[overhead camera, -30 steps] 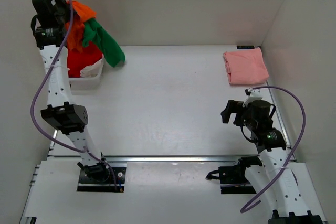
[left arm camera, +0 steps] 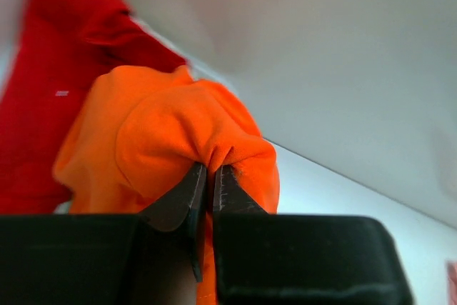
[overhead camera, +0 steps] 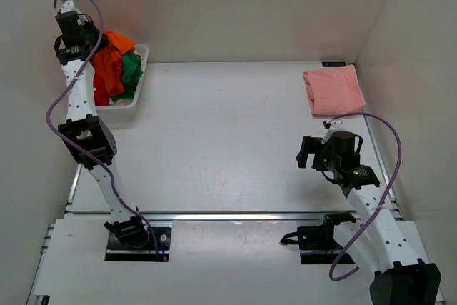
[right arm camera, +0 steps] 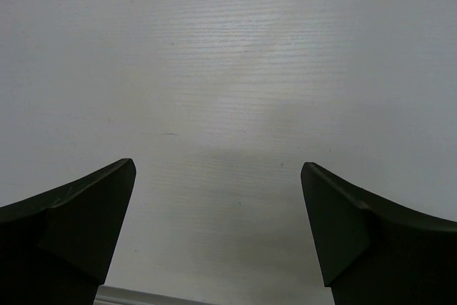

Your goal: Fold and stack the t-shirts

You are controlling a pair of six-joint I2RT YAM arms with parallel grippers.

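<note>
A white bin [overhead camera: 128, 107] at the back left holds orange, green [overhead camera: 130, 73] and red shirts. My left gripper is at the bin, with a bunched orange shirt [left arm camera: 150, 133] between and around its fingertips; a red shirt [left arm camera: 50, 119] lies behind it. A folded pink shirt [overhead camera: 334, 91] rests at the back right of the table. My right gripper hangs open over bare table just in front of the pink shirt, nothing between its fingers.
The middle of the white table [overhead camera: 221, 133] is clear. Walls enclose the back and both sides, and a metal rail runs along the front edge.
My left arm has lowered toward the bin, and the green shirt that hung out over its right rim is now inside. The right gripper has shifted slightly left.
</note>
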